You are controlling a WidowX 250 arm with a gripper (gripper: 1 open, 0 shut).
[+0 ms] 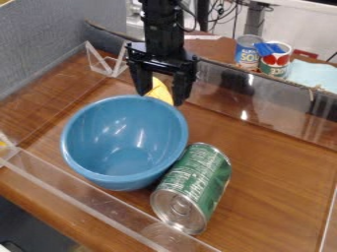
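Note:
My black gripper [161, 84] hangs at the top centre, just behind a blue bowl [122, 138], with its two fingers pointing down on either side of a yellow object [160, 93], partly hidden by the gripper. I cannot tell whether the fingers touch it. A green can [191, 187] lies on its side to the right of the bowl, on the wooden surface [270, 172].
Clear low walls edge the workspace. A grey padded panel [46, 54] stands at the left. Behind the back wall are cans [247, 51] and a light blue cloth [313, 75]. The right of the wooden surface is clear.

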